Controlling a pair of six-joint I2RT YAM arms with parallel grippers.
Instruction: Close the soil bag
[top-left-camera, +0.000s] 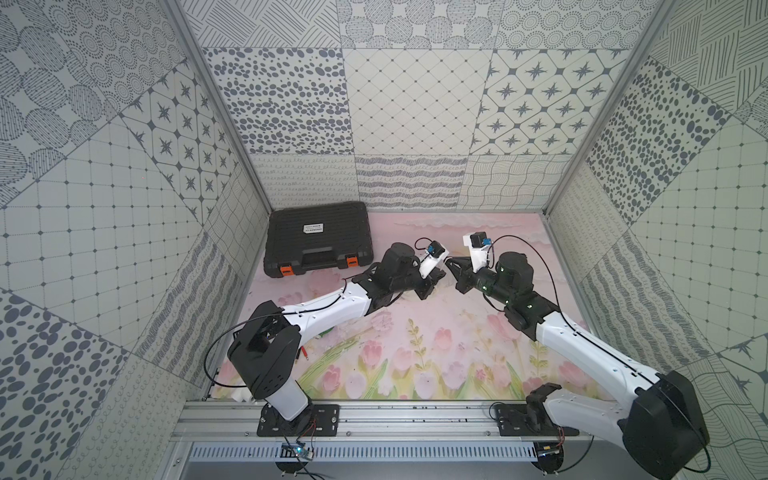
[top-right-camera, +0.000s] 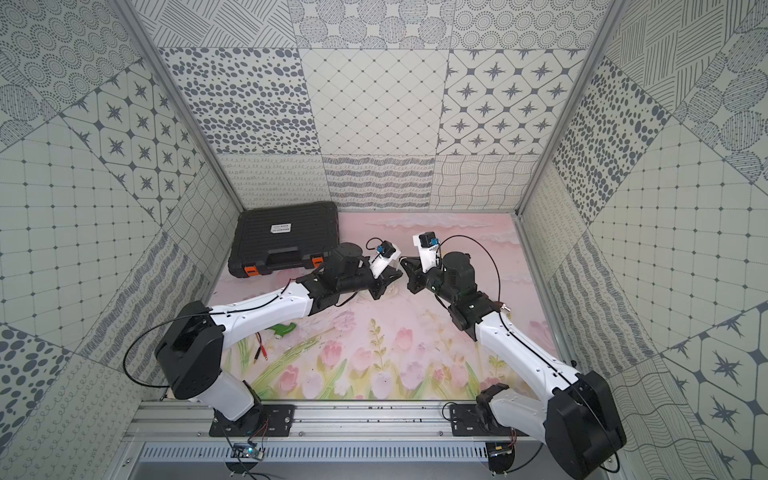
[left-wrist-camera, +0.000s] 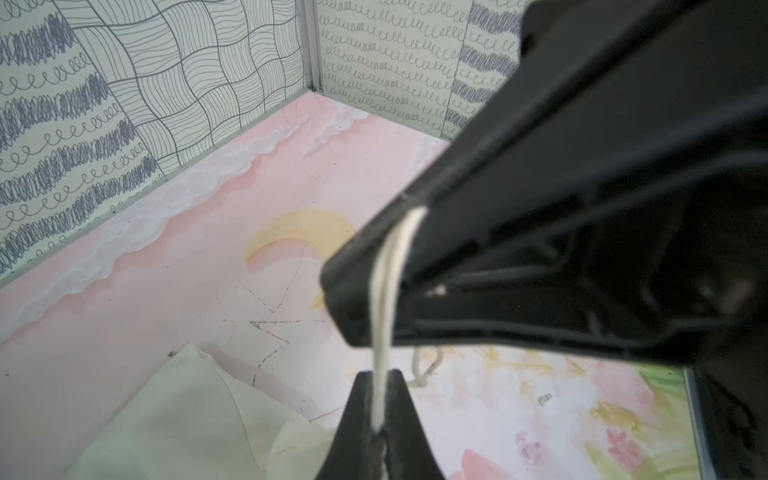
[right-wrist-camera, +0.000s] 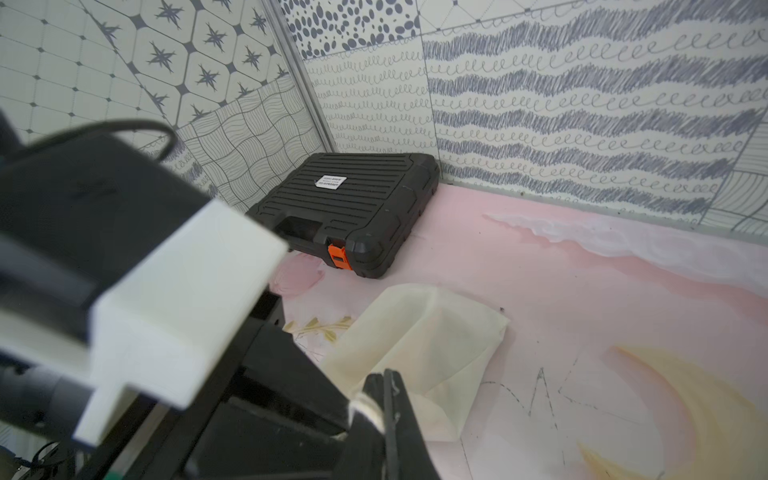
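Observation:
The cream soil bag (right-wrist-camera: 424, 344) lies on the floral table, seen low in both wrist views and mostly hidden behind the grippers in the top views. My left gripper (top-left-camera: 436, 277) and right gripper (top-left-camera: 450, 264) meet close above it. In the left wrist view a white cord (left-wrist-camera: 382, 304) runs across a black finger of the other gripper and down between the shut fingertips of my left gripper. In the right wrist view the right gripper is shut, with white cord crossing by its tips; whether it is pinched there I cannot tell.
A black case (top-left-camera: 316, 240) with orange latches stands at the back left. Small green and red-handled tools (top-right-camera: 281, 329) lie at the left front under the left arm. The right back and middle front of the table are clear.

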